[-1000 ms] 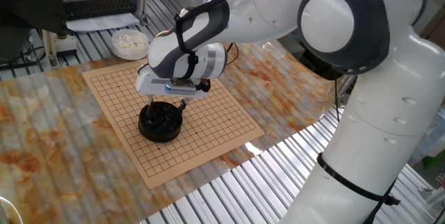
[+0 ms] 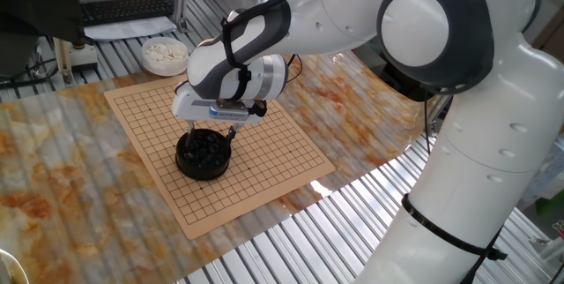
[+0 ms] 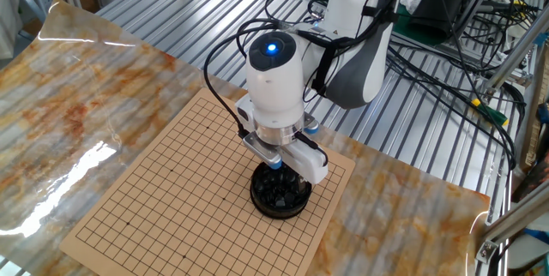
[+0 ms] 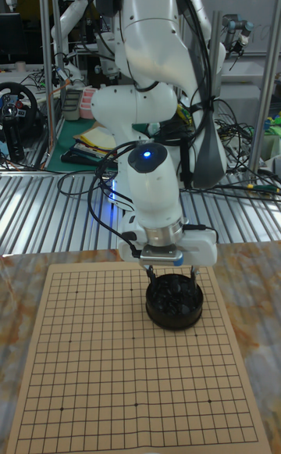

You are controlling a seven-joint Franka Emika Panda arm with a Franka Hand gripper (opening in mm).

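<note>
A round black bowl [image 2: 203,166] full of black stones [image 2: 208,147] rests on the square tan grid board [image 2: 264,165]. My gripper [image 2: 211,137] is lowered at the bowl's back side, its two fingers spread wide apart near the rim. In exterior view 3, the gripper [image 4: 173,277] has one finger towards each side of the bowl [image 4: 175,318]. Whether the fingertips touch the rim or reach inside it, I cannot tell. From exterior view 2, the hand partly covers the bowl [image 3: 281,211], and the fingertips are mostly hidden.
A clear tub of white stones [image 2: 165,56] stands beyond the board's far corner. Behind it lies a black keyboard [image 2: 128,9]. The marbled mat [image 2: 66,187] around the board is bare. Cables [image 3: 480,79] clutter the slatted table at the back right.
</note>
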